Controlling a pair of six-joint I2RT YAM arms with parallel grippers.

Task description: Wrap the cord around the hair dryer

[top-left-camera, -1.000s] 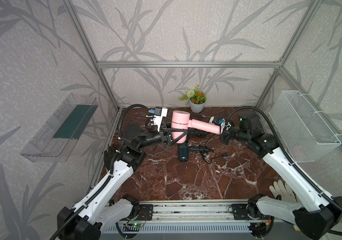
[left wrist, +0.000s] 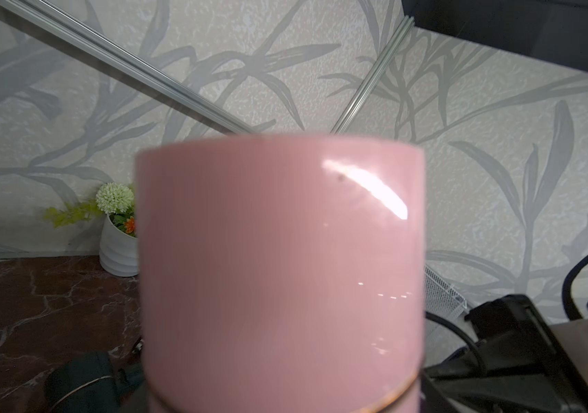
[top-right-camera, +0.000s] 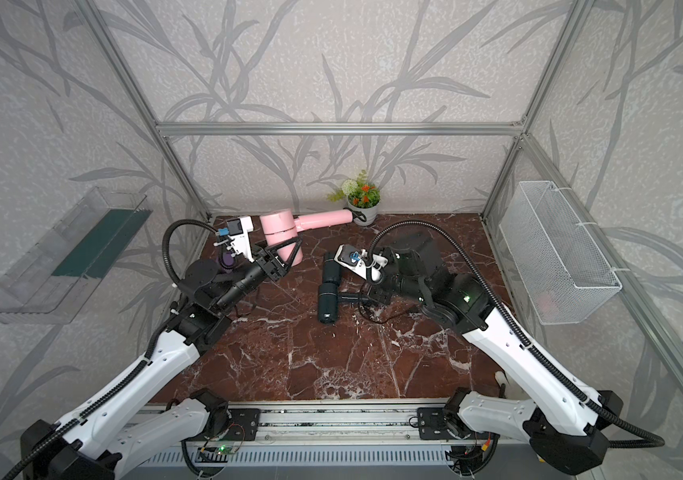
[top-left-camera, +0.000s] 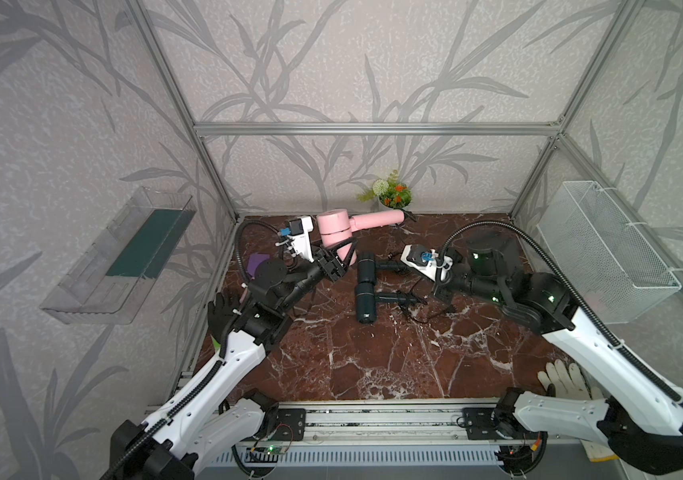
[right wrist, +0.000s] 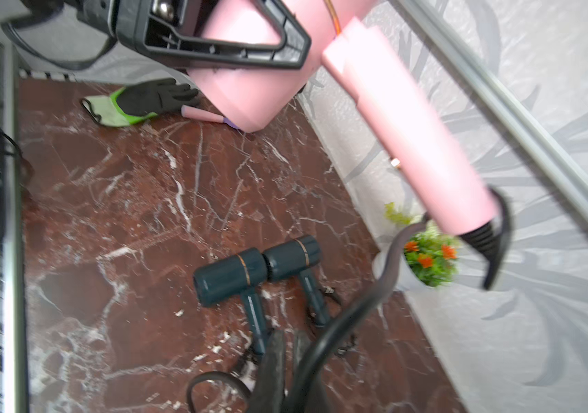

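Observation:
The pink hair dryer [top-left-camera: 333, 226] is held up above the table, handle [right wrist: 418, 137] pointing towards the back right. My left gripper [top-left-camera: 347, 254] is closed around its barrel, one finger frame [right wrist: 225, 51] crossing the pink surface in the right wrist view. A dark cord [right wrist: 356, 306] leaves the handle's end and runs down to my right gripper. Those fingers are together with the cord running in at them, and a loop of cord [right wrist: 204, 377] shows on their other side. No turn of cord is visible around the handle. In the left wrist view the barrel [left wrist: 280, 268] hides most of the scene.
Two dark teal hair dryers [right wrist: 223, 276] lie on the marble table below, cords beside them. A potted plant [top-right-camera: 363, 209] stands at the back wall. A dark glove [right wrist: 153, 99] lies at the left. A white mesh basket hangs on the right side wall, a clear plastic tray on the left. The front middle of the table is clear.
The pink dryer has moved left and back, its handle swinging upward to the back. My right gripper, at the handle's end one second ago, is now apart from it, lower and nearer the front.

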